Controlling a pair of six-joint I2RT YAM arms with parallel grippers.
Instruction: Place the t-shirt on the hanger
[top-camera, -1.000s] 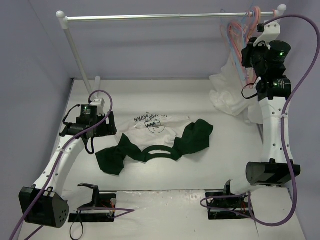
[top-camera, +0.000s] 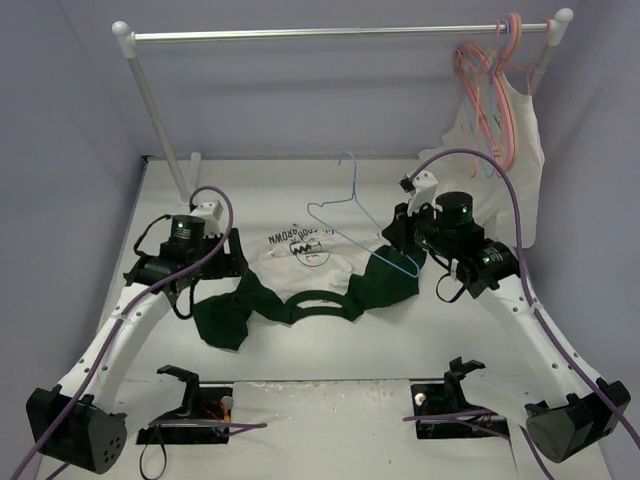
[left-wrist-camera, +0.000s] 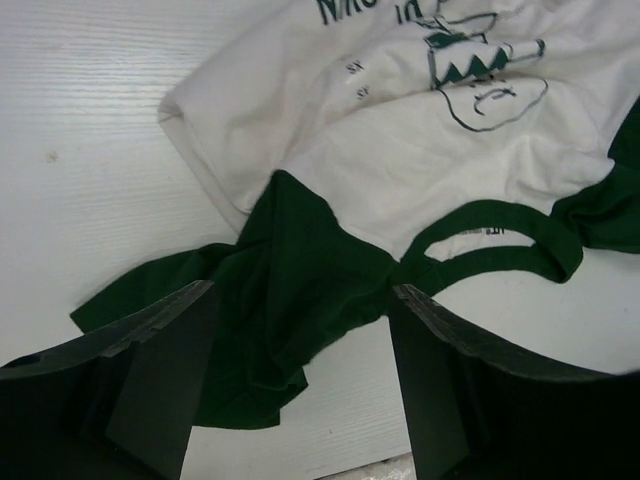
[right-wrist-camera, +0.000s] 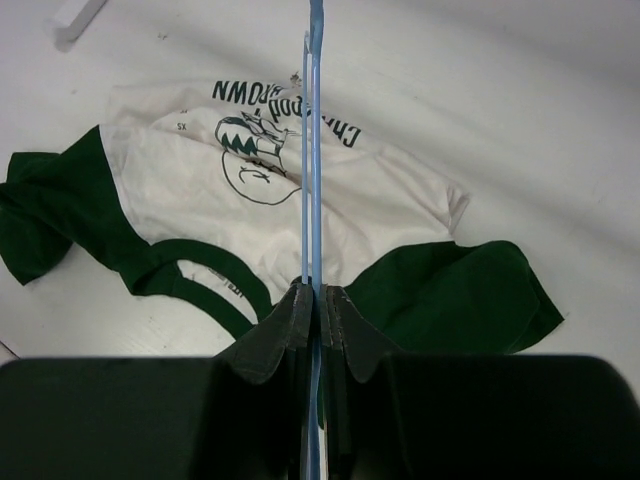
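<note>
A white t-shirt (top-camera: 345, 257) with dark green sleeves and collar lies flat on the table, its collar (top-camera: 325, 311) toward the front. Above its right part hangs a blue wire hanger (top-camera: 340, 230), clear of the cloth in the top view. My right gripper is shut on the hanger's wire near one end; the hook end points to the back. Over the left green sleeve (left-wrist-camera: 290, 270) hovers my left gripper, its fingers apart and nothing between them.
A metal rail (top-camera: 330, 34) spans the back. Pink hangers (top-camera: 490, 90) and a white garment (top-camera: 515, 160) hang at its right end, behind my right arm. The table in front of the shirt is bare.
My right gripper has carried the blue hanger from the rail's right end leftward and forward to above the shirt. Lately the left gripper has shifted slightly right. The shirt lies unchanged.
</note>
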